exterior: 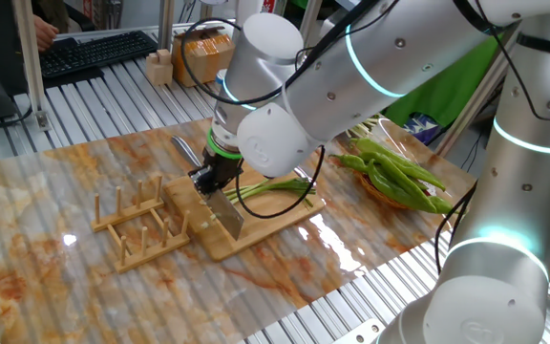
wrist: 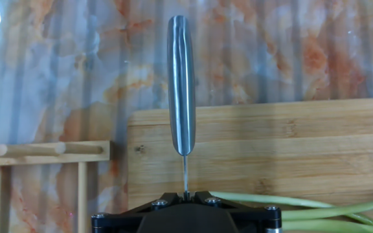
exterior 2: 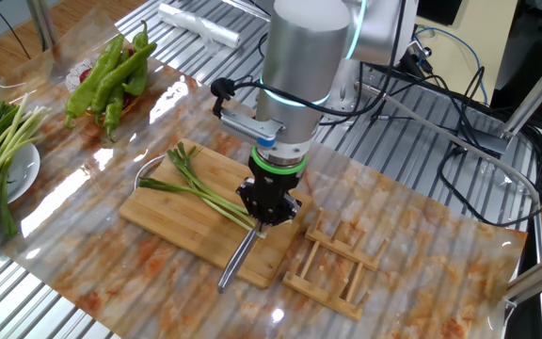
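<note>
My gripper [exterior: 216,182] is shut on a cleaver, close above the wooden cutting board [exterior: 285,218]. The cleaver's broad blade [exterior: 225,214] reaches down to the board near the rack-side end; whether its edge touches the wood cannot be told. In the wrist view the steel handle [wrist: 181,84] sticks out straight ahead of the gripper, past the board's edge. Green onions [exterior 2: 196,185] lie lengthwise on the board, their pale ends by the blade. A few small pale bits lie beside the blade, on the rack side. In exterior view 2 the gripper hides most of the blade.
A wooden peg rack [exterior: 141,234] stands close beside the board's end. Green peppers [exterior: 390,177] fill a basket past the other end. More green onions [exterior 2: 3,160] lie on a white plate. The marbled table [exterior: 46,277] is clear in front of the rack.
</note>
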